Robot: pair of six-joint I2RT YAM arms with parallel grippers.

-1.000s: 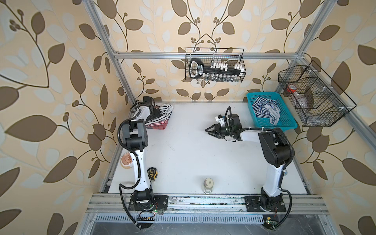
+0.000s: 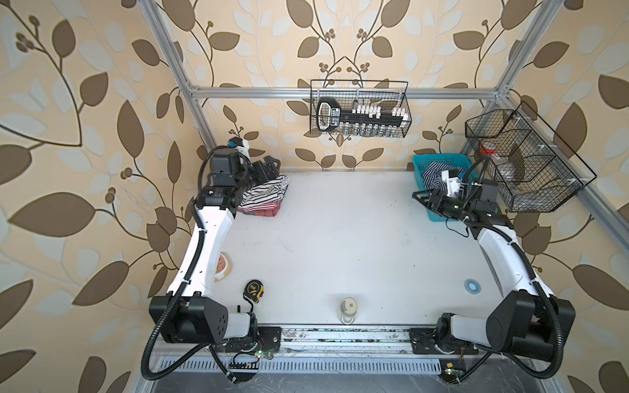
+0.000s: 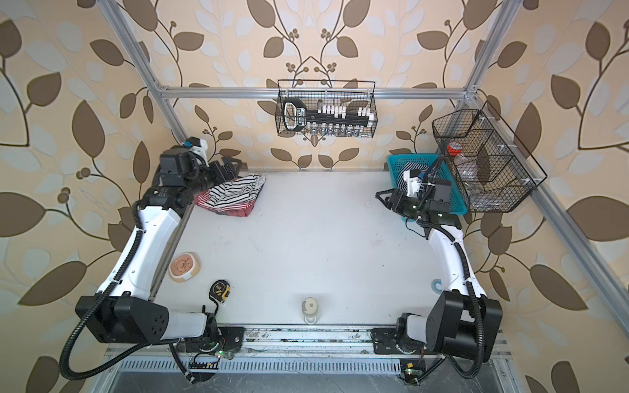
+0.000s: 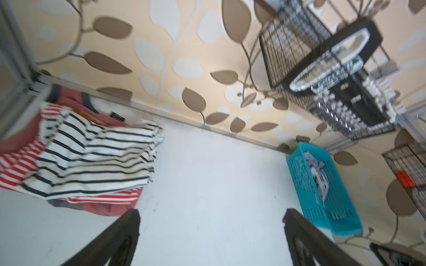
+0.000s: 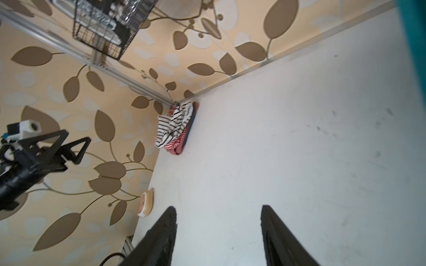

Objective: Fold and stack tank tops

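Note:
A stack of striped and red tank tops [image 4: 88,159] lies at the back left of the table. My open left gripper [image 3: 226,169] is raised above it with nothing between its fingers. The teal basket [image 4: 324,190] at the back right holds striped cloth [image 4: 319,177]. My open, empty right gripper [image 3: 386,198] hangs by the basket's left side, partly hiding it in the top views.
Wire baskets [image 2: 360,111] hang on the back and right walls. A tape measure [image 3: 219,290], a round tan item [image 3: 184,266], a cup [image 3: 310,308] and a blue ring [image 2: 472,286] sit near the edges. The middle is clear.
My left gripper has risen up from the stack as its arm lifted. My right gripper has moved right and up toward the teal basket.

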